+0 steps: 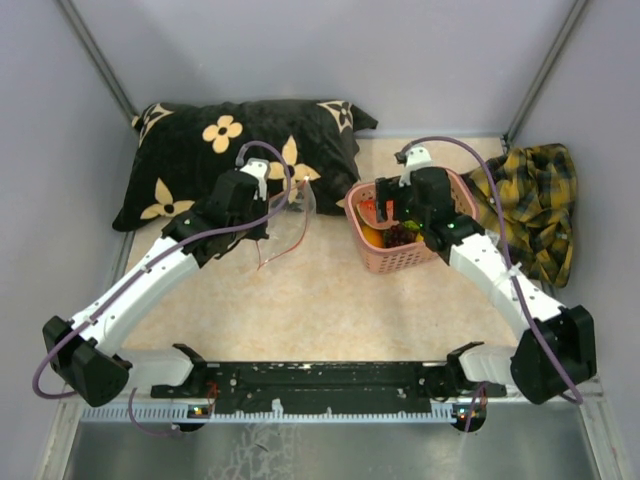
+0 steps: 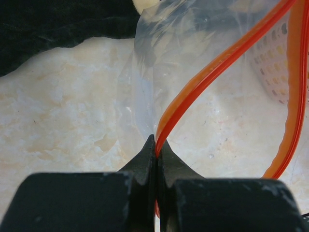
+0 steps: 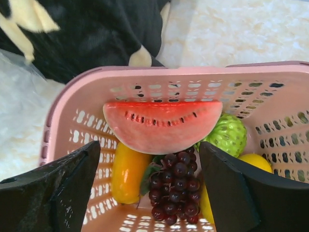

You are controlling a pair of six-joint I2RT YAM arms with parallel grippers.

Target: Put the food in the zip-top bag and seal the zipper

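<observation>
A clear zip top bag (image 2: 193, 77) with a red-orange zipper edge hangs with its mouth spread. My left gripper is shut on one side of that edge; in the top view the bag (image 1: 291, 222) hangs from it. Above the pink basket (image 1: 385, 258) my right gripper is open, its fingers wide apart and empty. Below it in the right wrist view lie a watermelon slice (image 3: 161, 126), dark grapes (image 3: 177, 186), a yellow-orange food piece (image 3: 129, 173), a green lettuce-like piece (image 3: 229, 135) and another yellow piece (image 3: 256, 162).
Behind the bag lies a black cushion (image 1: 200, 160) with flower shapes. A plaid cloth (image 1: 540, 210) is bunched at the right, beside the basket. The table's front middle (image 1: 310, 320) is bare.
</observation>
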